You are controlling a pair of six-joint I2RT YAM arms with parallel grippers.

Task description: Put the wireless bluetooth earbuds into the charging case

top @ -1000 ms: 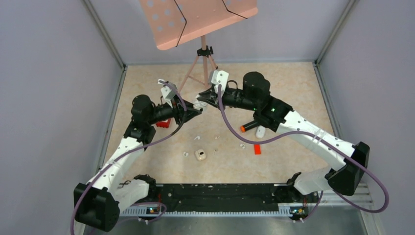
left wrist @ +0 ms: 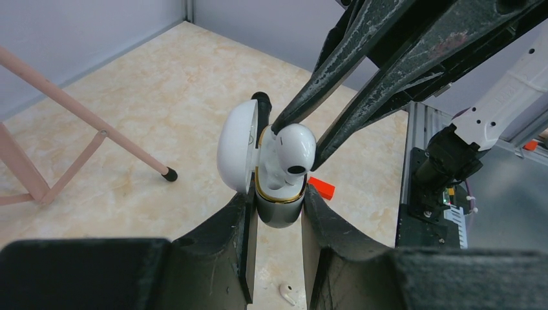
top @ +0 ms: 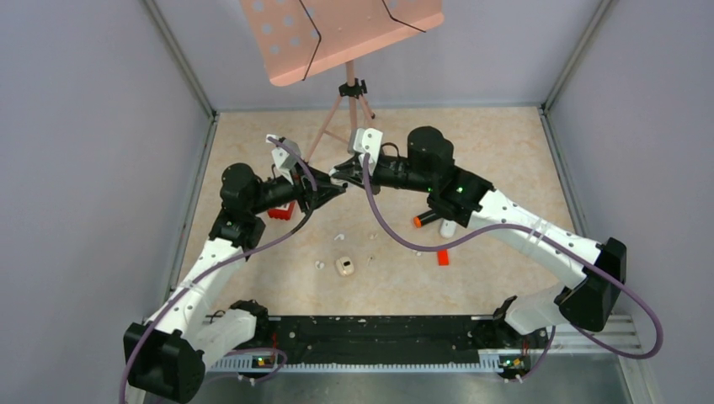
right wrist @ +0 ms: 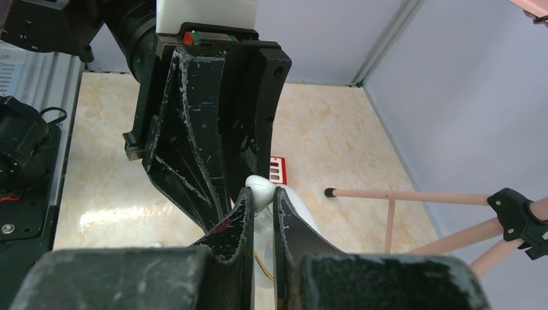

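My left gripper is closed around the lower body of the white charging case [left wrist: 279,214], which has a gold line along its rim. The case's lid [left wrist: 235,147] stands open on the left. Right at the case's opening is a white earbud [left wrist: 296,147], held by my right gripper. In the right wrist view the earbud's rounded head [right wrist: 260,188] shows between the fingertips, with the case's white shell [right wrist: 297,205] just behind. Whether the earbud's stem sits in its slot is hidden. Both grippers meet above the table's middle in the top view.
Beneath them lie a square beige box [top: 345,266], small white pieces [top: 339,237], a red block [top: 443,257], a black-orange cylinder [top: 427,218] and a white oval object [top: 448,228]. A pink tripod [top: 352,101] stands behind. The front tabletop is mostly clear.
The right arm has shifted a little to the left, its gripper now covering more of the case in the top view. The left arm has moved slightly left too.
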